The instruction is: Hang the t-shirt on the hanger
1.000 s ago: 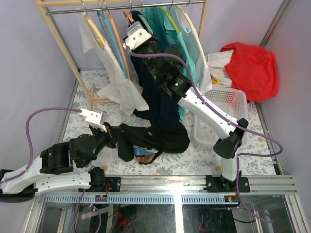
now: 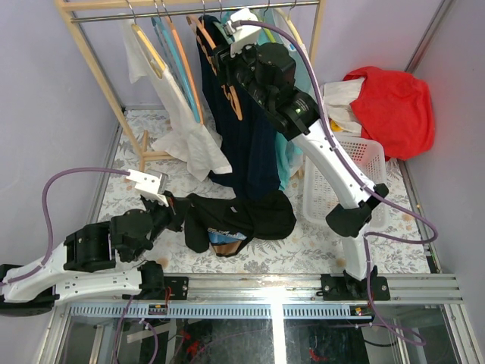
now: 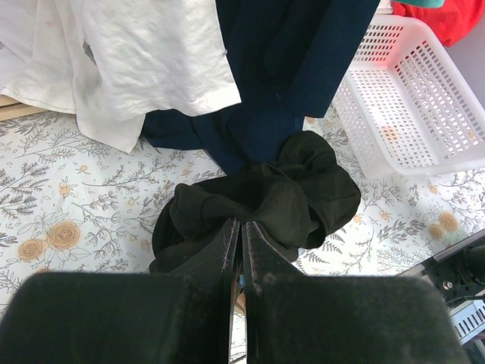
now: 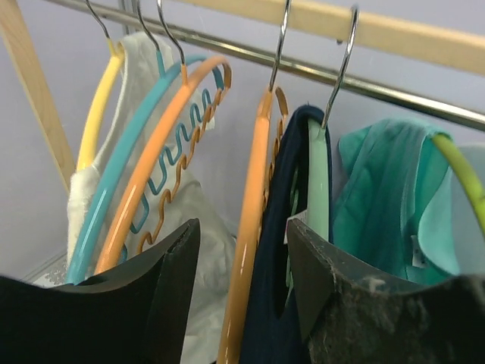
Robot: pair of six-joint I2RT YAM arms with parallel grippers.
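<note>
A black t-shirt (image 2: pixel 261 214) lies crumpled on the floral surface, with a blue and tan item (image 2: pixel 227 241) showing under its near edge. My left gripper is shut in front of the shirt, and no cloth shows between its fingertips. Up at the rail, my right gripper is part open. An orange hanger (image 4: pixel 258 171) runs down through the gap between its fingers; I cannot tell whether they touch it. Close on its right hangs a dark navy garment (image 4: pixel 301 133) with a pale green hanger (image 4: pixel 318 182) just behind the right finger.
To the left on the metal rail (image 4: pixel 227 47) are another orange hanger (image 4: pixel 148 171), a blue one and white clothes (image 2: pixel 178 106). Teal garments (image 4: pixel 386 182) crowd the right. A white basket (image 2: pixel 322 193) and a red cloth (image 2: pixel 394 110) lie at the right.
My right gripper has moved up toward the rail and slightly right. The orange hanger by the navy garment swung a little. The left arm and black shirt look unmoved.
</note>
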